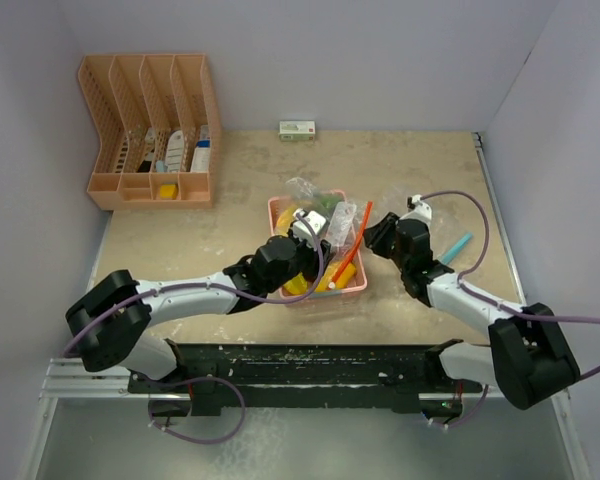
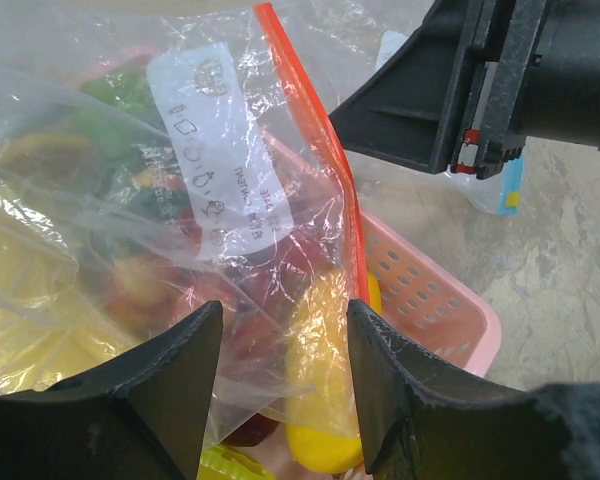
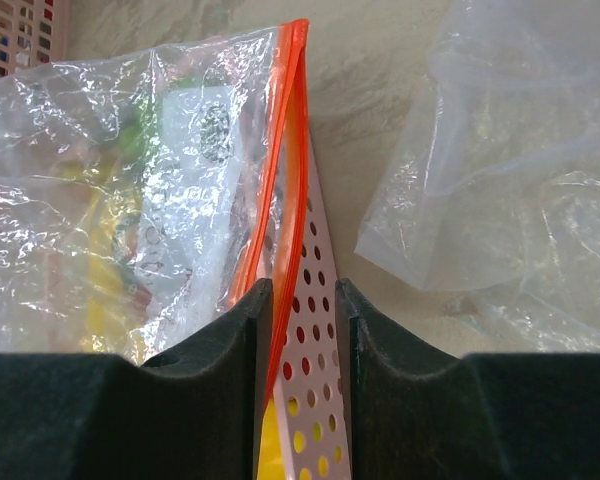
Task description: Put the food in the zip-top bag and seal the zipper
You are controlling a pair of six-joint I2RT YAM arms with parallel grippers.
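Note:
A clear bag with an orange zipper strip [image 2: 315, 125] lies draped over a pink basket [image 2: 460, 315]. Yellow food [image 2: 325, 385] and green and reddish items show through or beneath the film; I cannot tell which are inside the bag. The strip's two edges stand slightly apart [image 3: 285, 200] in the right wrist view. My left gripper is part open over the basket, its right fingertip beside the strip's lower end. To the strip's right, my right gripper has its fingers narrowly parted. The strip runs behind its left finger, and basket wall shows through the gap.
Another clear bag with a blue zipper [image 1: 455, 249] lies on the table at right. A divided organizer [image 1: 150, 130] stands at the back left, and a small box [image 1: 297, 130] at the back. Table around the basket's left is free.

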